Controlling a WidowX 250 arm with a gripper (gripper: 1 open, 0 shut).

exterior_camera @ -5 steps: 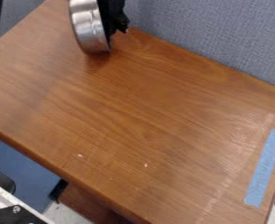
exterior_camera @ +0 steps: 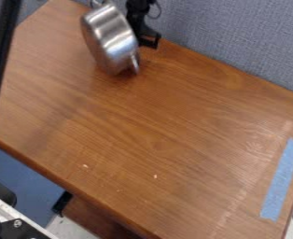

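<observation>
A steel pot [exterior_camera: 109, 39] is tipped on its side near the back left of the wooden table [exterior_camera: 161, 149], its round base toward the left and a handle at its lower right. The black gripper [exterior_camera: 139, 37] is behind and to the right of the pot at the table's back edge, partly hidden by it. Whether its fingers grip the pot's rim cannot be told.
A grey padded wall [exterior_camera: 243, 51] runs along the back. A blue tape strip [exterior_camera: 281, 177] lies on the right side. Most of the table is clear. A dark vertical bar crosses the left edge of view.
The pot has turned and shifted slightly down since a second ago, and more of the gripper shows to its right.
</observation>
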